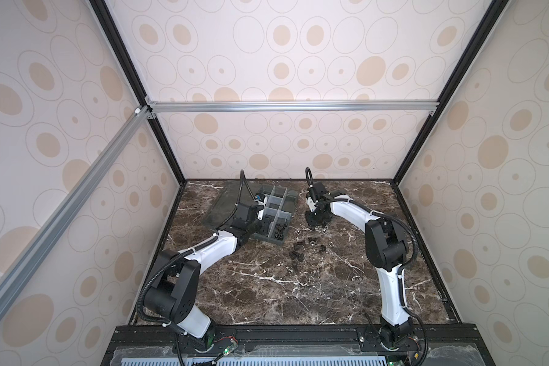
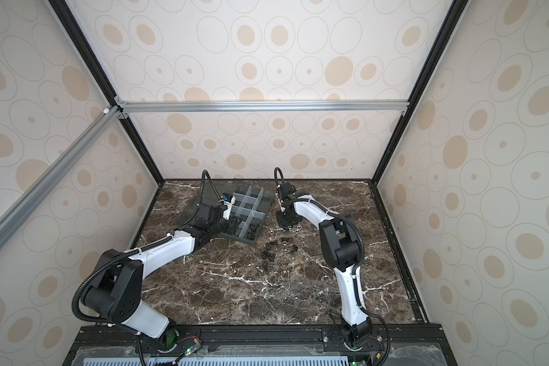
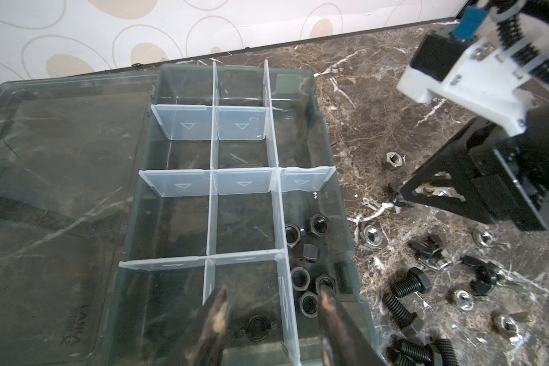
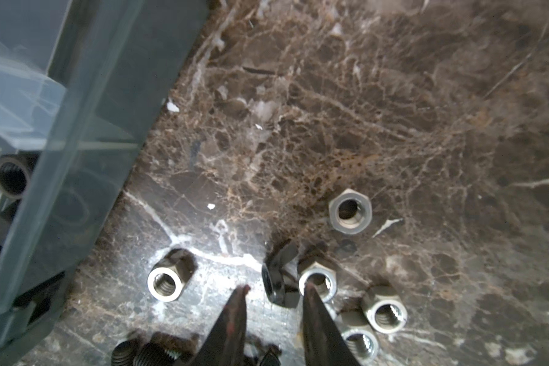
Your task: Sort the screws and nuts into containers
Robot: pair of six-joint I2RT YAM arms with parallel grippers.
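In the left wrist view my left gripper hangs over the near end of the divided container [image 3: 280, 213], its fingers apart with nothing between them. A dark wing nut [image 3: 257, 328] lies in the middle near compartment. Several dark nuts [image 3: 299, 278] fill the right compartment beside it. My right gripper stands open over the table in the right wrist view. Just ahead of its fingertips lies a dark wing-shaped piece [image 4: 274, 279], touching or close beside a silver nut [image 4: 317, 281]. More silver nuts [image 4: 349, 211] lie nearby, with another silver nut [image 4: 166, 283] off to the left.
Black screws [image 3: 411, 281] form a loose pile right of the container's near end. The container's open lid [image 3: 61, 213] lies flat to the left. Beyond the loose nuts, the marble table [image 4: 469, 122] is bare at the back right. Both arms work close together around the container.
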